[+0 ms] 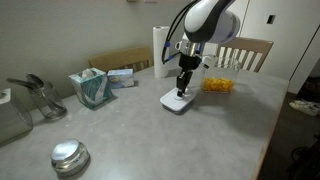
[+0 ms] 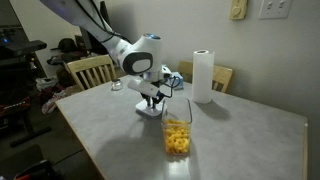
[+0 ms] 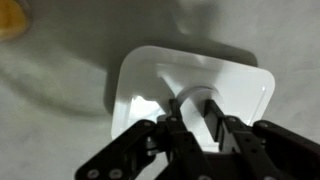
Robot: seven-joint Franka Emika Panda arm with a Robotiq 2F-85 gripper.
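A white rounded rectangular lid-like piece (image 3: 143, 75) lies below my gripper in the wrist view, with a round knob (image 3: 198, 92) near its middle. The fingers stand apart at the knob; whether they touch it cannot be told. In exterior view 1 the white piece (image 1: 174, 104) looks flat on or just above the table, and my gripper (image 1: 181, 93) points down at its centre. From the other side, the arm partly covers the white piece (image 2: 148, 108).
A clear container of yellow pieces (image 2: 177, 138) stands close by. The paper towel roll (image 2: 203, 77) is behind. A carton (image 1: 91, 88), a blue packet (image 1: 121, 78) and a metal bowl (image 1: 69, 156) are farther off. The front table area is clear except for the metal bowl at the left.
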